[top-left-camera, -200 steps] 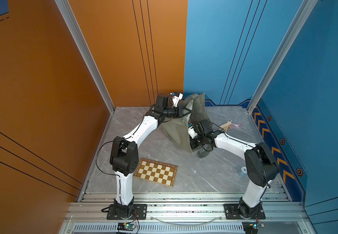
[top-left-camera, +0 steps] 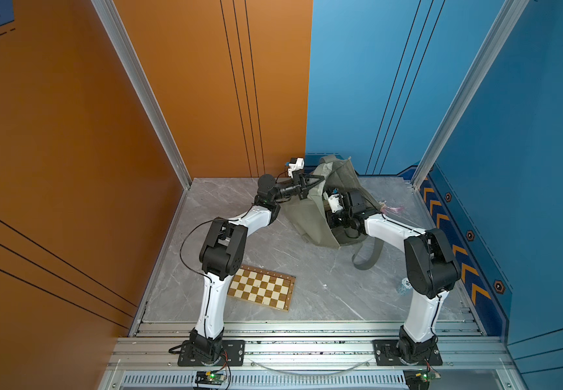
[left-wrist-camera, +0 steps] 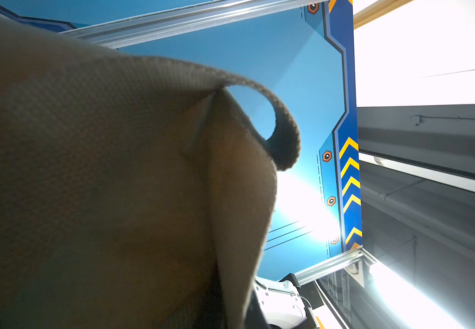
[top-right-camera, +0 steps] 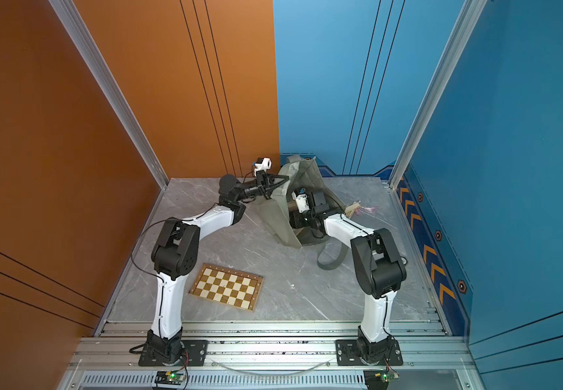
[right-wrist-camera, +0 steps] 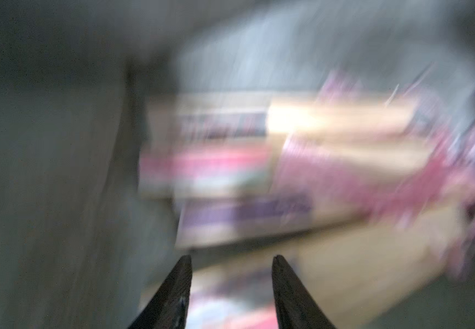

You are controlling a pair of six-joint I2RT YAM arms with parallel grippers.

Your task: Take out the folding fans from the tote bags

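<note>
A grey-green tote bag (top-left-camera: 307,221) stands at the back middle. My left gripper (top-left-camera: 317,182) is shut on its top edge, holding it up; cloth fills the left half of the left wrist view. My right gripper is inside the bag, part open with nothing between its fingers. In the blurred right wrist view several folding fans (right-wrist-camera: 341,115) with pale wood, coloured labels and pink tassels (right-wrist-camera: 412,192) lie in the bag, just beyond the fingertips.
Fans with pink tassels (top-right-camera: 352,209) lie right of the bag. A checkered board (top-left-camera: 260,286) is at front left. A small clear object (top-left-camera: 403,286) sits by the right arm. The front middle is clear.
The left gripper has moved right with the bag's edge, and the bag opening is wider. The right gripper has moved back and right within it.
</note>
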